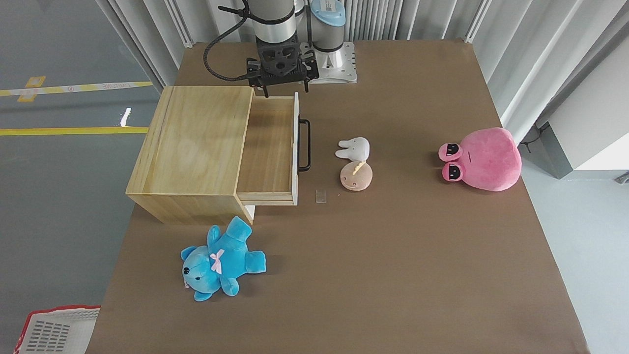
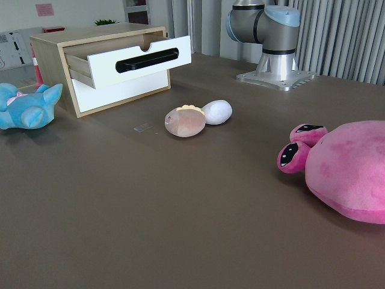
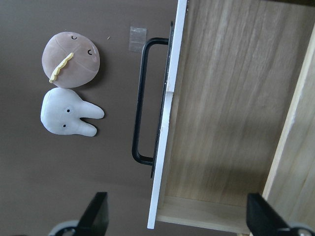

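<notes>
The black gripper hangs high at the back of the wooden cabinet [image 1: 188, 141], open over the pulled-out, empty drawer [image 3: 226, 108] with its black handle [image 1: 307, 144]. Beside the drawer on the table lie a small white plush [image 1: 354, 148] with two long prongs and a round pinkish plush [image 1: 355, 177] with a yellow strip, touching each other. A blue teddy bear [image 1: 224, 259] lies in front of the cabinet. A pink plush with two big eyes [image 1: 489, 159] lies at the right side of the table. The gripper is out of frame in the left view.
The brown table [image 1: 413, 283] is clear across the front right and middle. A white basket with a red rim [image 1: 56, 312] stands off the table at front left. A small clear patch [image 1: 321, 196] lies near the drawer.
</notes>
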